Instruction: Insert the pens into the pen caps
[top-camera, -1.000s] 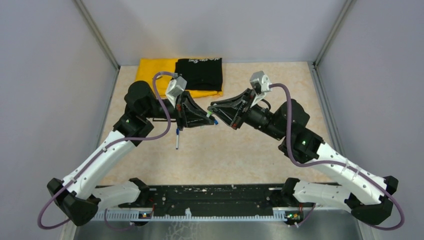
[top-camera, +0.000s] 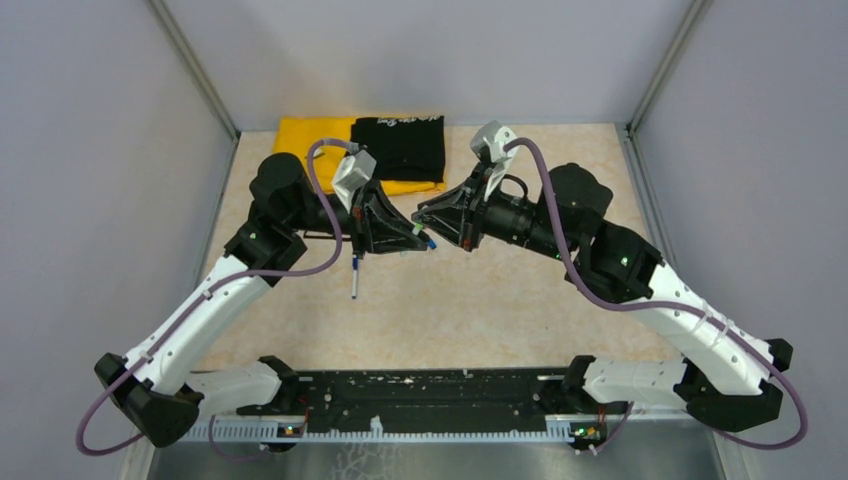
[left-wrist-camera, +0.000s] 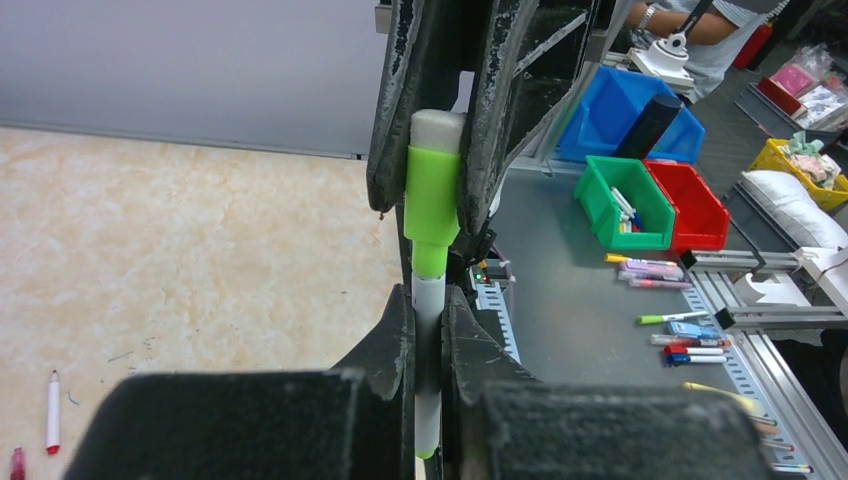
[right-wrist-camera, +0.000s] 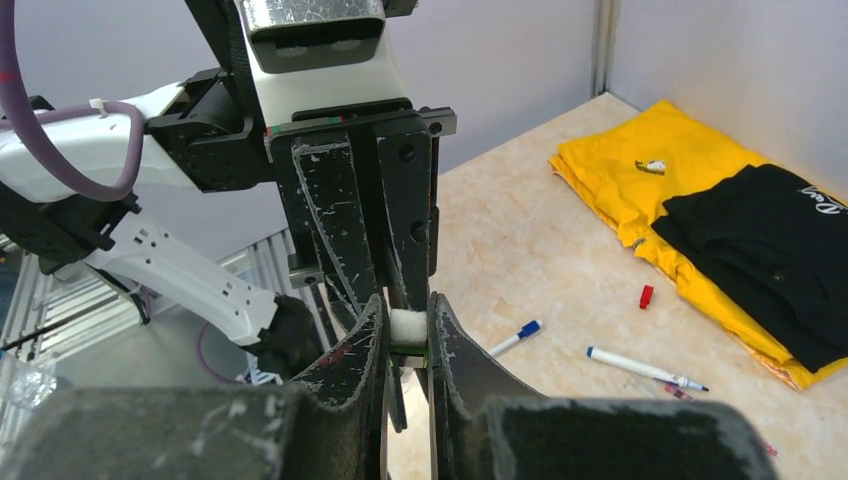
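Note:
In the left wrist view, my left gripper is shut on the white barrel of a pen (left-wrist-camera: 428, 325). Directly above that barrel, a light green cap (left-wrist-camera: 432, 195) with a whitish pad on top meets it at the cap's narrower green end, with no gap showing. My right gripper's fingers (left-wrist-camera: 390, 150) stand on either side of this cap. From the right wrist view, the whitish pad (right-wrist-camera: 408, 326) sits between the tips of my right gripper, which is shut on the cap. Both grippers meet near mid-table in the top view.
A blue-capped pen (right-wrist-camera: 515, 338) lies on the table. Beside it are an uncapped white pen (right-wrist-camera: 640, 366) with a dark tip and a loose red cap (right-wrist-camera: 646, 296). Folded yellow cloth (top-camera: 300, 135) and black cloth (top-camera: 400, 150) are at the back. The table's right half is clear.
My right arm's wrist has tilted and shifted toward the left and back, while its fingertips stay at the green cap. The left arm has hardly moved.

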